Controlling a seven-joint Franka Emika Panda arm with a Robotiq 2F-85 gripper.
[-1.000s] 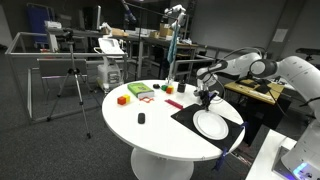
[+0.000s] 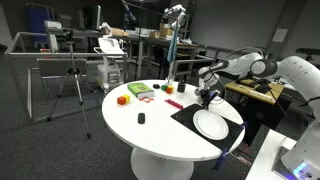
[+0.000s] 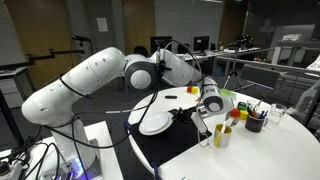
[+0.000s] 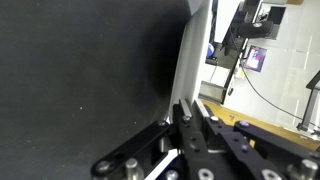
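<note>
A white round plate [image 2: 211,124] lies over the black mat [image 2: 187,118] on the round white table. In the second exterior view the plate [image 3: 155,123] is on the mat's left part. My gripper [image 3: 183,114] is low at its rim, on the side toward the cups. The wrist view has the gripper shut at the end of a pale strip [image 4: 188,70], which looks like the plate's rim seen nearly edge-on. The exact contact is small and partly hidden by the fingers.
A yellow cup [image 3: 223,135], a dark cup with utensils [image 3: 255,119] and a clear container [image 3: 277,115] stand beyond the arm. A green box [image 2: 140,90] and small orange blocks [image 2: 123,99] sit farther along the table. The near left tabletop is mostly clear.
</note>
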